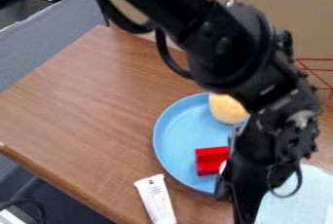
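Note:
A blue plate (180, 133) rests on the wooden table, holding a yellow round object (224, 107) at its back and a red object (209, 160) toward its front. My black gripper (242, 204) is low at the right front, over the plate's right edge and the light blue cloth (299, 204), partly covering both. Its fingertips are hard to make out, and whether it is open or shut does not show clearly.
A white tube (155, 200) lies left of the plate near the table's front. The left part of the table (78, 101) is clear. A cardboard panel (299, 28) stands behind, and a grey padded surface (39, 43) borders the left.

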